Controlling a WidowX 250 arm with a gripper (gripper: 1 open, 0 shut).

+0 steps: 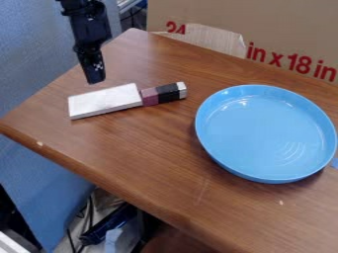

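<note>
My gripper [93, 67] hangs in dark metal at the upper left, over the left edge of the wooden table, above and behind a long object lying flat. That object has a white slab part [103, 102] and a darker pink and black part [161, 94] with a pale end, pointing right. Whether the fingers are open or shut is too small and dark to tell. A light blue round plate [264, 132] lies on the right side of the table.
The wooden table [172, 168] is clear at its front and centre back. A cardboard box [251, 25] stands behind it. The table's left edge drops off to a blue surface and clutter below.
</note>
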